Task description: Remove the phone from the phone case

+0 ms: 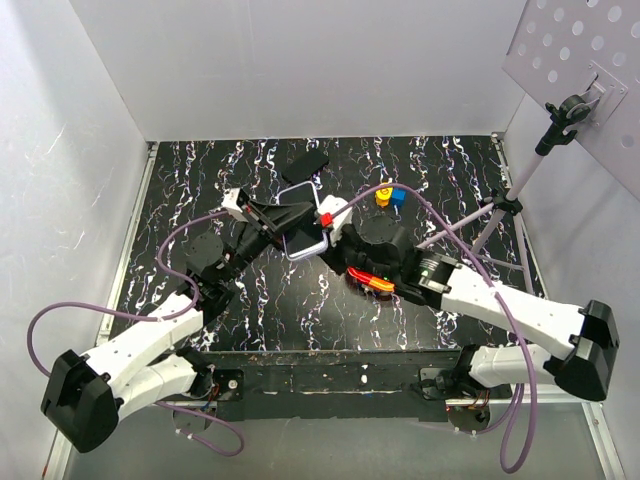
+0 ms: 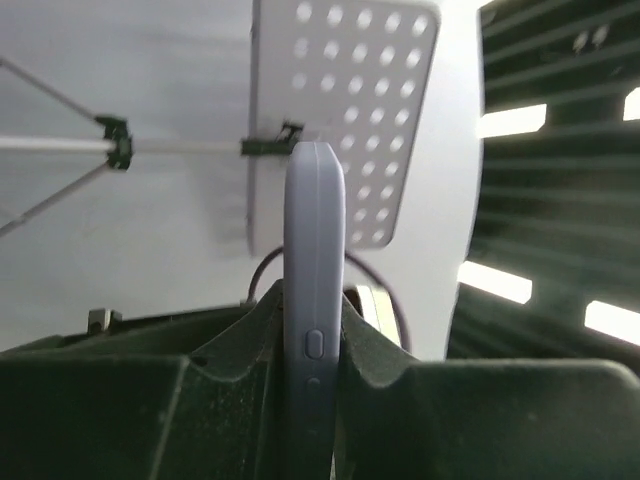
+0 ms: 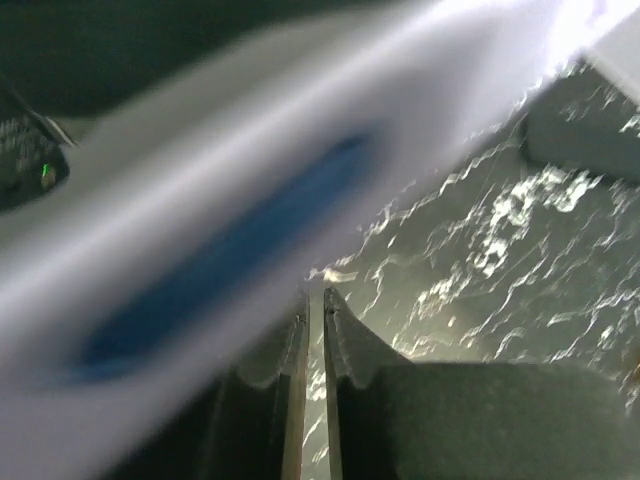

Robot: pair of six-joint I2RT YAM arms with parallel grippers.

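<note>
The phone (image 1: 305, 240), in a pale-edged case, is held up between both arms. My left gripper (image 1: 280, 218) is shut on it; in the left wrist view the phone's pale edge (image 2: 315, 250) stands between the fingers. My right gripper (image 1: 330, 245) is at the phone's right side, partly hidden from above. In the right wrist view its fingertips (image 3: 338, 320) show a narrow gap, below a blurred pale edge with a blue slot (image 3: 220, 260) very close to the camera. I cannot tell whether that edge is case or phone.
A black flat object (image 1: 305, 166) lies at the back. A yellow toy (image 1: 383, 195) and blue block (image 1: 397, 198) sit at right rear, and a red-orange object (image 1: 370, 282) lies under the right arm. A metal stand (image 1: 505, 210) rises at the right.
</note>
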